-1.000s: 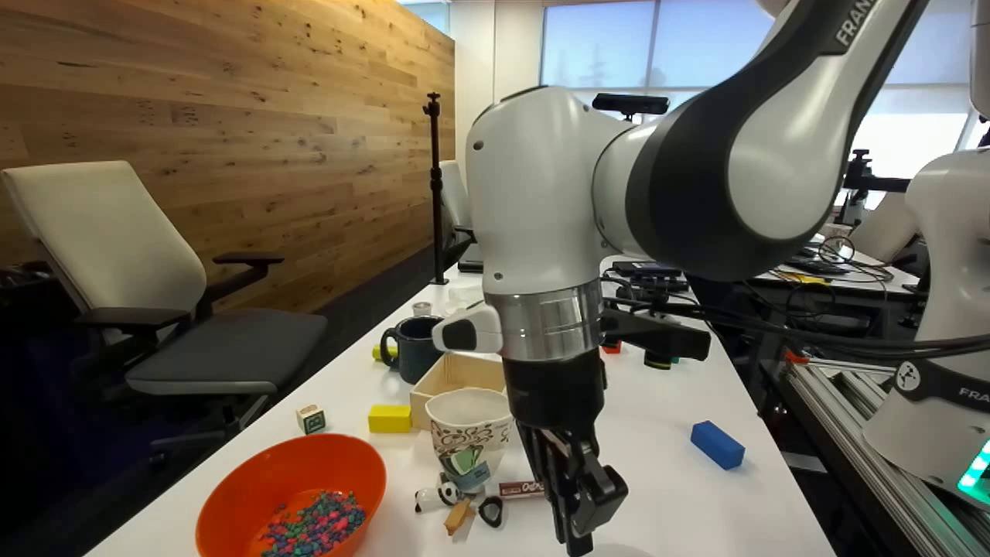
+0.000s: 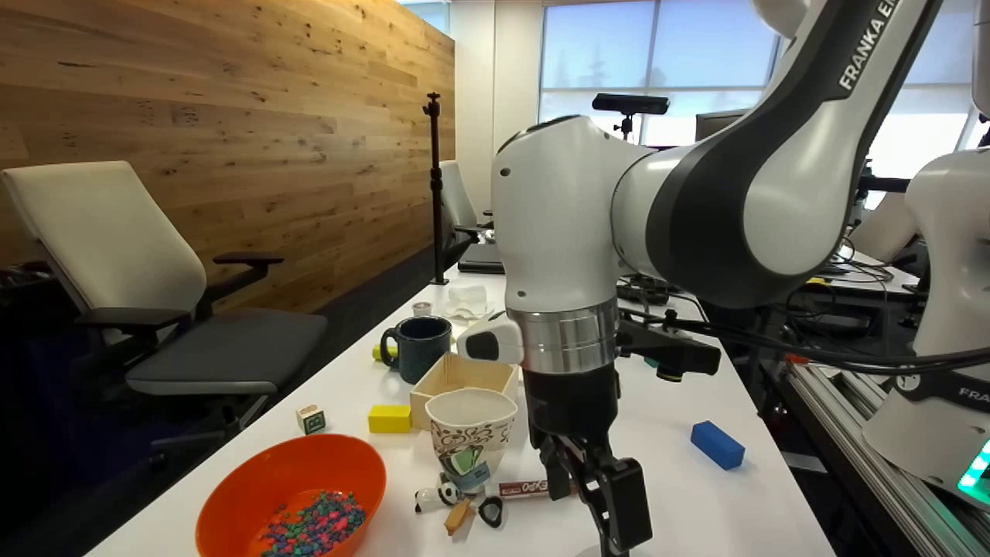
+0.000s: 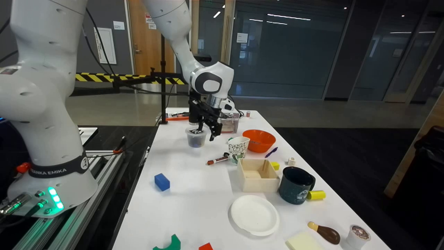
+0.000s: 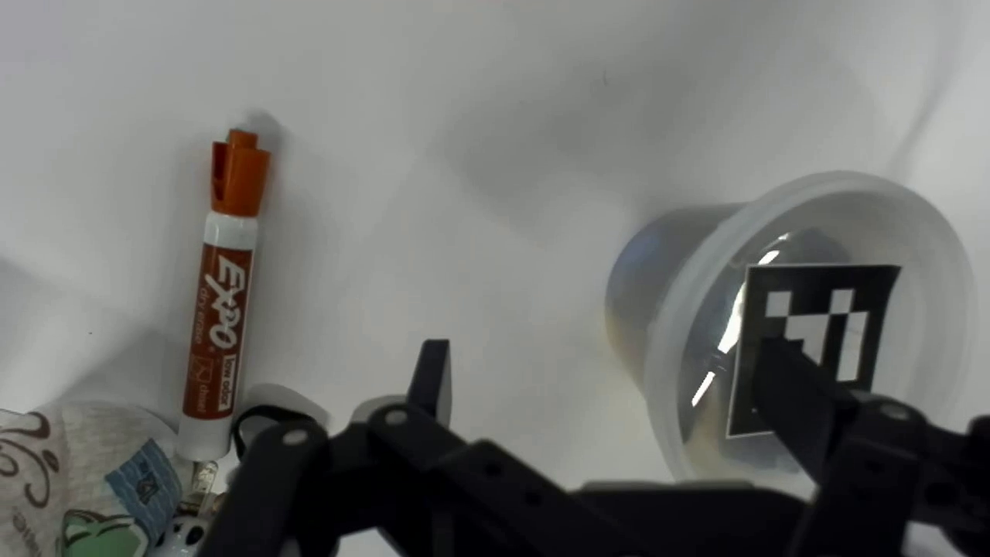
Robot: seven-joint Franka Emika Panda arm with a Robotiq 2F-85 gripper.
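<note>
My gripper stands open above the table, nothing between its fingers. In the wrist view its right finger overlaps a clear lidded tub (image 4: 640,288) that bears a black-and-white square marker (image 4: 817,278); the left finger is over bare table. From the second exterior view, the tub (image 3: 196,139) sits just beside the gripper (image 3: 208,132). An orange-capped Expo marker (image 4: 218,316) lies on the table to the left in the wrist view. Next to it is a patterned paper cup (image 3: 238,146). Whether the finger touches the tub I cannot tell.
An orange bowl (image 2: 227,483) holds small colourful pieces. Near the cup are a wooden box (image 3: 260,184), a dark mug (image 3: 294,187) and a yellow block (image 2: 390,418). Farther off lie a blue block (image 3: 162,182) and a white plate (image 3: 254,215). Table around the blue block is clear.
In the first exterior view, the arm and gripper have shifted right, and the wrist joint sits slightly lower. The gripper's fingers look farther apart. The table objects look unmoved.
</note>
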